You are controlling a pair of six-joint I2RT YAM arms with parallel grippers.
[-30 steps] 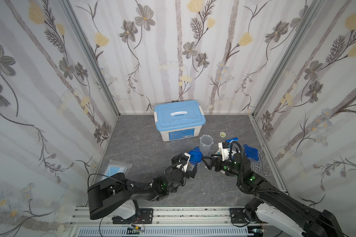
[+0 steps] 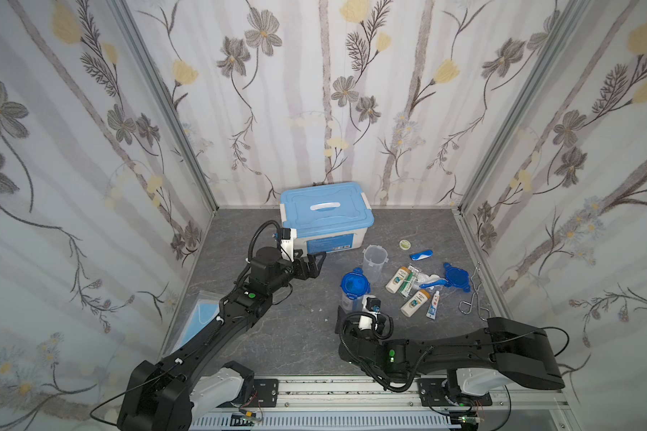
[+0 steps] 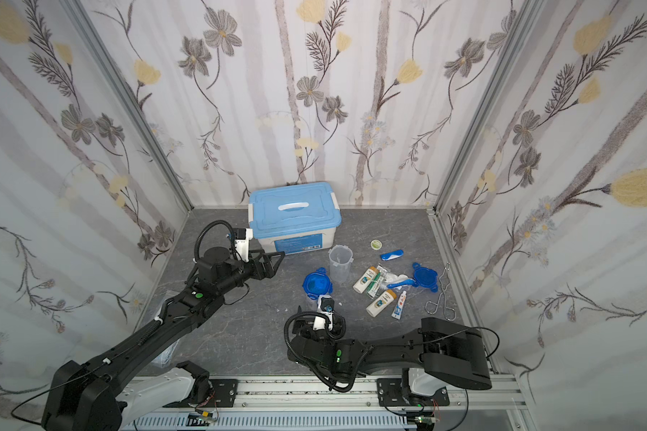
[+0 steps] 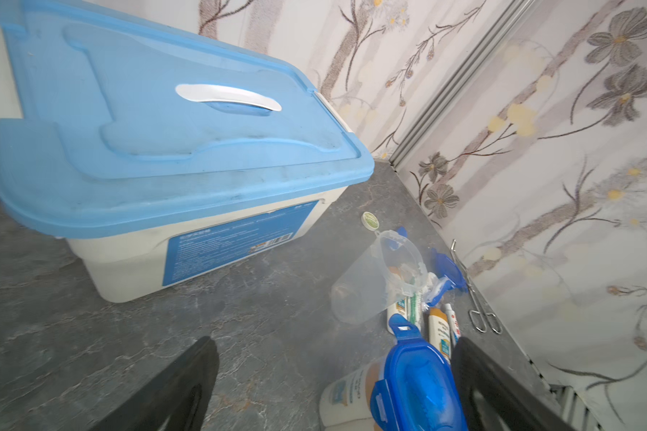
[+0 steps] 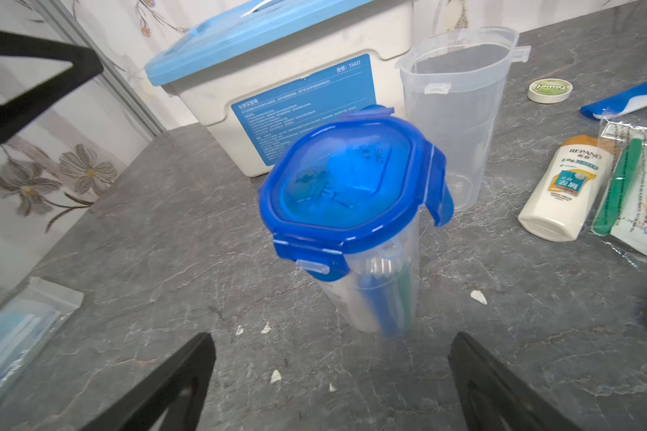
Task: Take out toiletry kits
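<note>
A clear cup with a blue lid (image 5: 348, 183) stands upright on the grey table, with blue and green items showing through its wall. Right in front of it, my right gripper is open and empty, its fingers (image 5: 161, 388) apart on either side. My left gripper (image 2: 310, 265) stands open close to the front of the storage box, to the left of the lidded cup; nothing lies between its fingers. Just behind the lidded cup is an open, empty-looking clear cup (image 5: 453, 107). Bottles (image 5: 568, 186) and a packaged toothbrush set (image 5: 629, 186) lie on the right.
A blue-lidded storage box (image 2: 325, 215) sits against the back wall. On the right are a second blue lid (image 2: 456, 276), a comb (image 2: 421, 254), a towel tablet (image 2: 404, 245) and metal tongs (image 2: 474, 298). A packaged mask (image 2: 197, 323) lies at left. The middle left is clear.
My left gripper has moved away from the lidded cup, back and left toward the box. My right gripper has swung left to the near side of the lidded cup, uncovering the bottles.
</note>
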